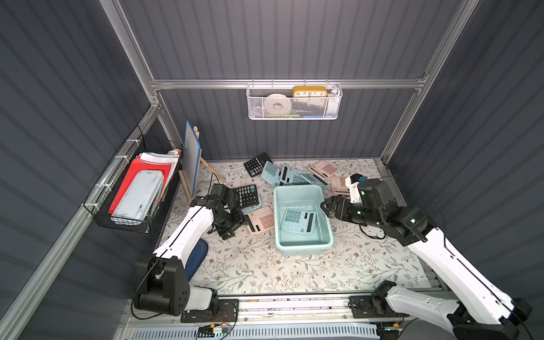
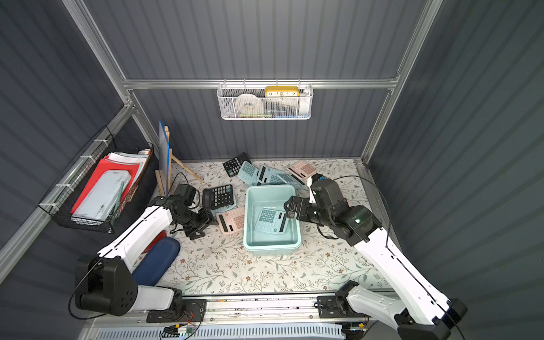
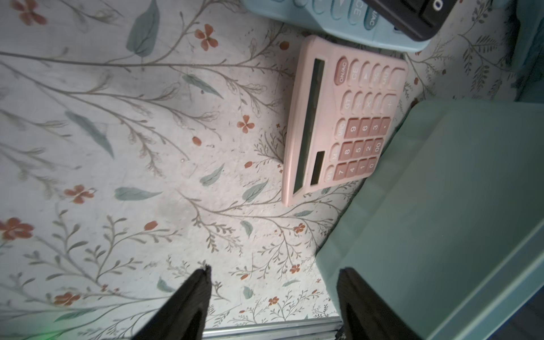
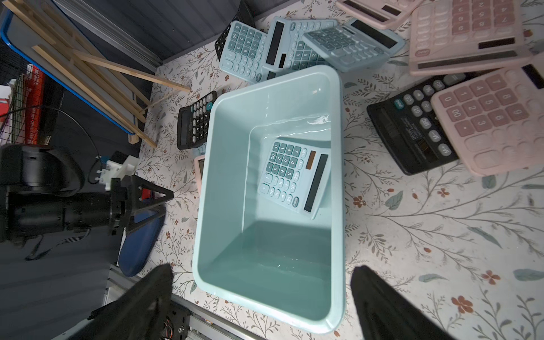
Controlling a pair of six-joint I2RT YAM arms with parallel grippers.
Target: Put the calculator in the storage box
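The mint storage box (image 1: pixel 303 243) stands mid-table with a light blue calculator (image 4: pixel 291 175) lying inside it. A pink calculator (image 3: pixel 345 119) lies left of the box, below a black calculator (image 1: pixel 247 196) and a blue one. My left gripper hangs open and empty over the table, left of that pink calculator. My right gripper is open above the box's right side, holding nothing. More blue, pink and black calculators (image 4: pixel 405 127) lie behind and right of the box.
An easel board (image 1: pixel 191 155) stands at the back left, beside a black basket of papers (image 1: pixel 136 192). A white mesh basket (image 1: pixel 293 110) hangs on the back wall. A dark blue object (image 2: pixel 155 260) lies front left. Table space is clear before the box.
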